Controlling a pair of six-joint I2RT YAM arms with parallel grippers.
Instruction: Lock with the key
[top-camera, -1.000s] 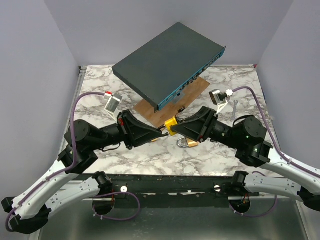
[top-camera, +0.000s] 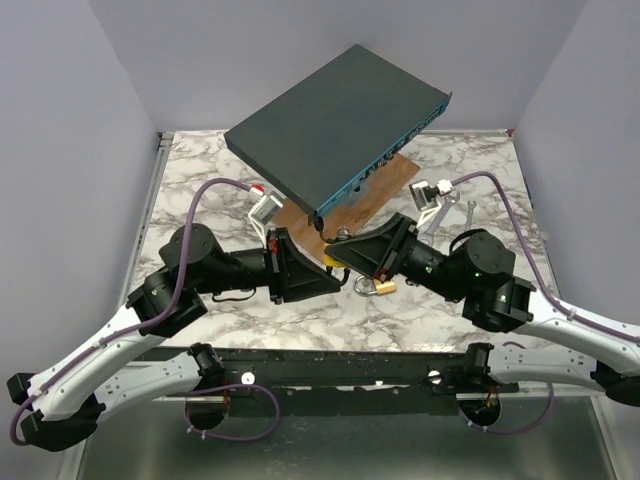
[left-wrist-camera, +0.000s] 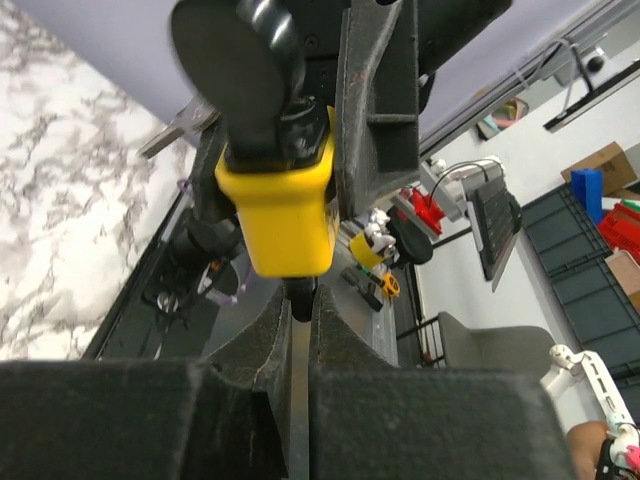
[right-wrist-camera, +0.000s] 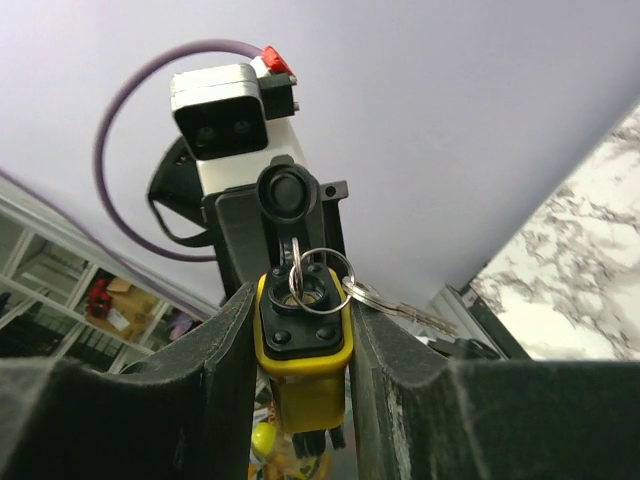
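A yellow padlock (right-wrist-camera: 310, 400) with a black face sits between the fingers of my right gripper, which is shut on its body. From that face a ring (right-wrist-camera: 322, 285) hangs on what looks like an edge-on key at the keyhole, with a loose silver key (right-wrist-camera: 410, 312) off to one side. The padlock's black shackle (left-wrist-camera: 300, 300) meets the tips of my left gripper, shut on it. In the top view, both grippers meet over the table. Whether the shackle is fully seated is hidden.
A dark flat box (top-camera: 335, 125) juts over the back of the table, close behind the grippers. On the marble top (top-camera: 300, 325) below lie a brass padlock (top-camera: 376, 287) and, to the right, a wrench (top-camera: 470, 215). The front of the table is mostly clear.
Both grippers have shifted and turned together. The left fingertips moved right and toward the front; the yellow padlock swung a little left and frontward. It remains between the grippers.
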